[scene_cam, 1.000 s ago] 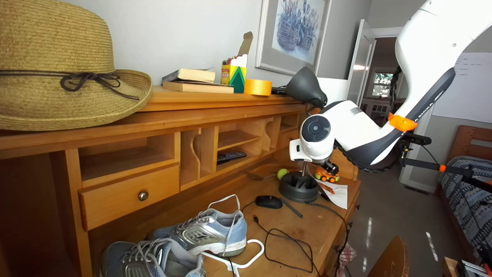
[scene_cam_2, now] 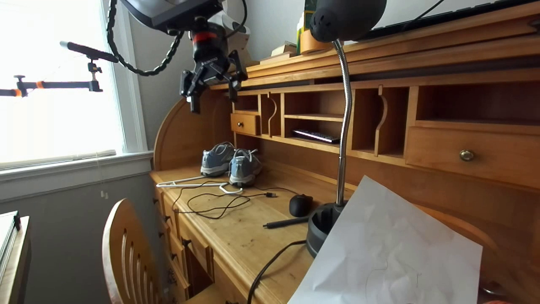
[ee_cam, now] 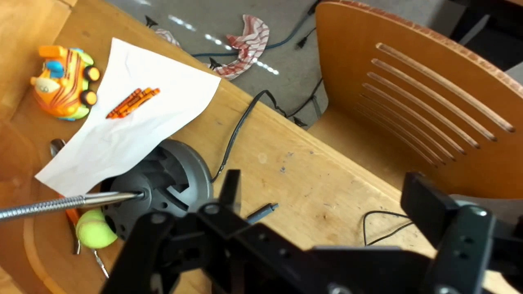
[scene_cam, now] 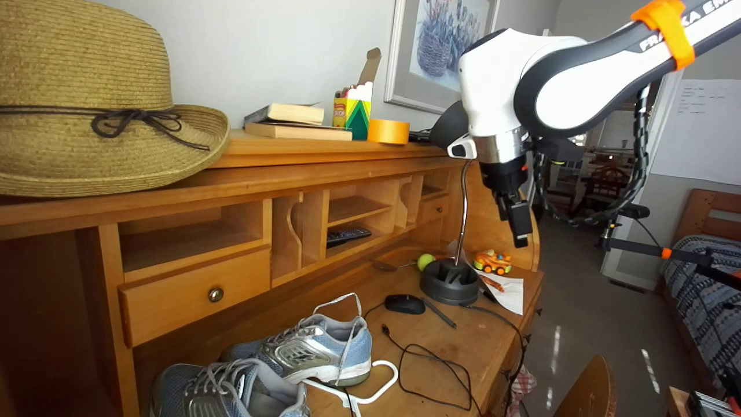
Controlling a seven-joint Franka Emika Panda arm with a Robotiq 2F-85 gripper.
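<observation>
Wide open and with nothing between its fingers, my gripper [scene_cam_2: 215, 99] hangs in the air above the desk [scene_cam_2: 228, 238], pointing down. The wrist view looks past its two dark fingers [ee_cam: 421, 206] onto the desktop and the chair seat. Orange crayons [ee_cam: 131, 103] lie together on a white sheet of paper [ee_cam: 147, 132] near the desk's end. Beside the paper stands an orange toy car [ee_cam: 66, 83]. A yellow-green tennis ball [ee_cam: 94, 229] rests by the black lamp base [ee_cam: 196, 171]. A dark pen-like stick [scene_cam: 439, 313] lies close to the black mouse [scene_cam: 404, 303].
The lamp's metal neck [scene_cam_2: 346, 121] rises from the desk. Grey-blue sneakers [scene_cam: 326, 347], a white hanger [scene_cam: 385, 386] and a loose cable [scene_cam: 444, 368] occupy the other end. A wooden chair [ee_cam: 416, 88] stands at the front edge. A crayon box [scene_cam: 358, 114] sits on the top shelf.
The arm has swung and risen. My gripper was low beside the toy car, pointing toward the far end; now it is higher, in front of the lamp neck, pointing down. The desk objects look unmoved.
</observation>
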